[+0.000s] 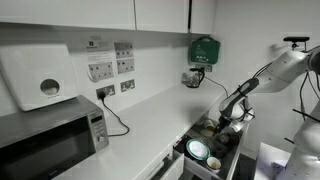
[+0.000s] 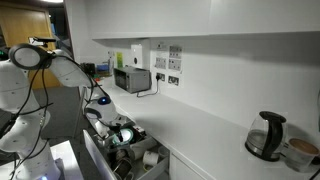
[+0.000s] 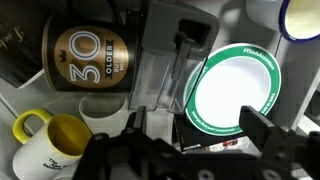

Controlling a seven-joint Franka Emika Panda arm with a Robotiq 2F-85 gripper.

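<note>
In the wrist view my gripper is open, its dark fingers apart at the lower edge with nothing held between them. Ahead of the gap lies a clear item with a dark end (image 3: 172, 50); I cannot tell exactly what it is. To its left is a black mug marked 30 (image 3: 92, 62), and to its right a white plate or bowl with a green rim (image 3: 232, 88). A white mug with a yellow inside and handle (image 3: 50, 145) sits lower left. The arm (image 1: 236, 108) reaches over an open drawer in exterior view 1.
Another light cup with a dark blue rim (image 3: 298, 18) shows at the top right of the wrist view. The drawer is crowded. A microwave (image 1: 50, 140) stands on the worktop (image 1: 140, 110), which has wide clear room. A kettle (image 2: 265, 135) stands far right in exterior view 2.
</note>
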